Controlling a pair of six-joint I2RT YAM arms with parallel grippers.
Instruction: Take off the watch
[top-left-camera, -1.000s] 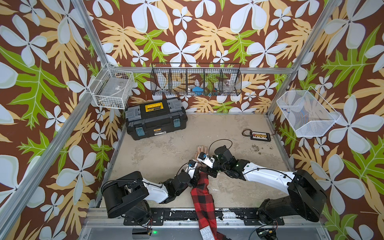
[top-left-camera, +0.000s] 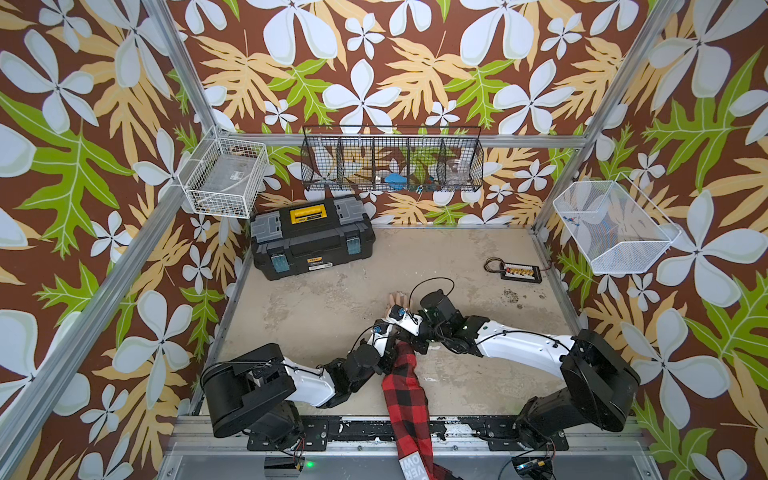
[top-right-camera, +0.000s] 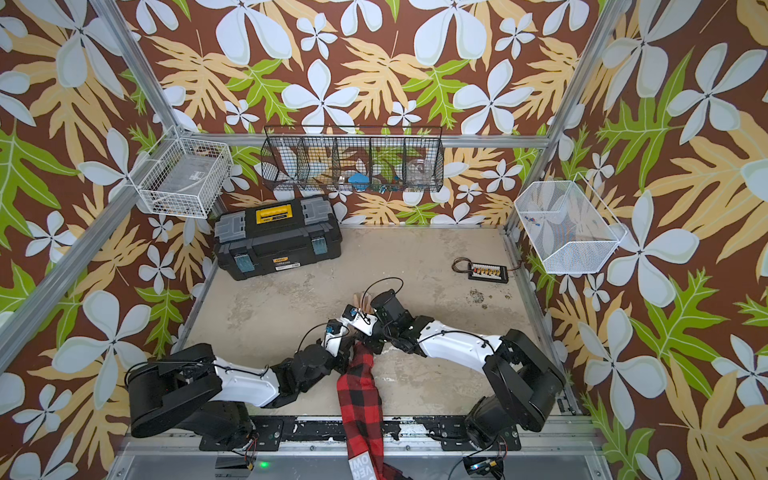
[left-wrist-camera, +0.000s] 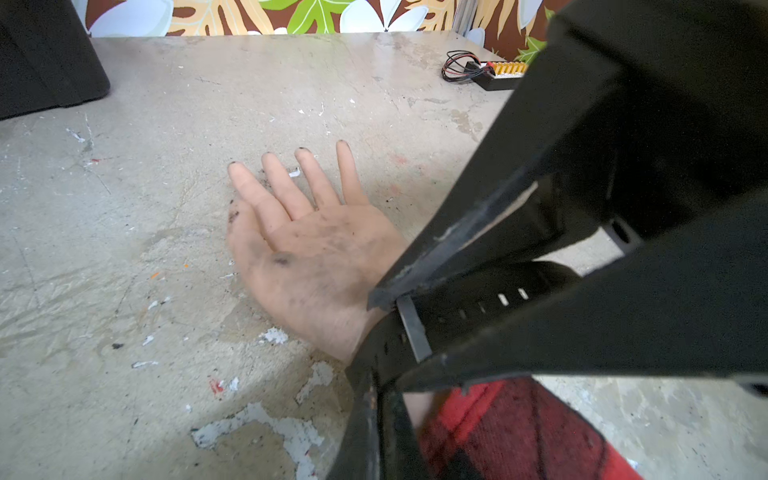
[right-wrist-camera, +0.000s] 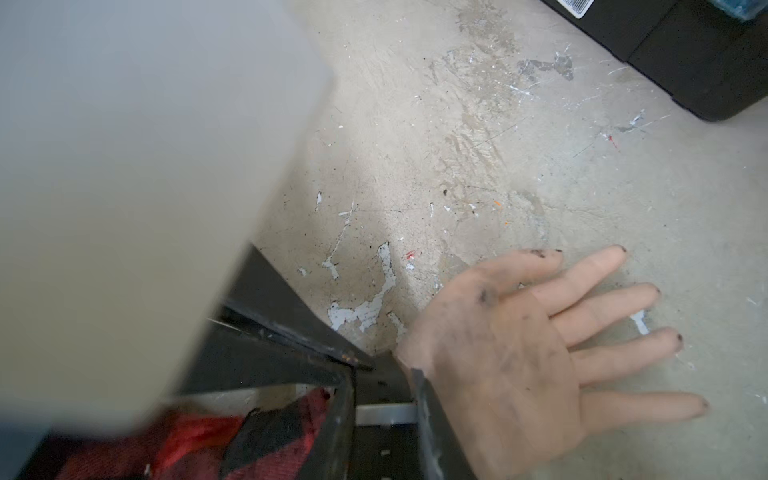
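A black watch strap (left-wrist-camera: 472, 301) with a silver metal loop (left-wrist-camera: 413, 329) circles the wrist of a palm-up mannequin hand (left-wrist-camera: 320, 240). Its red plaid sleeve (top-left-camera: 410, 400) runs toward the front edge. My left gripper is shut, its tips touching the strap's edge; whether they pinch any of the strap is hidden. Part open, my right gripper has one finger on each side of the strap (right-wrist-camera: 386, 440) and loop, with a narrow gap beside them. The watch face is out of sight under the wrist.
A black toolbox (top-left-camera: 312, 237) stands at the back left. A small black board with a cable (top-left-camera: 521, 273) lies at the right. Wire baskets (top-left-camera: 392, 162) hang on the walls. The table's middle behind the hand is clear.
My right arm has shifted slightly left, closer to the wrist. The hand and sleeve have wobbled a little sideways. My left arm looks almost still.
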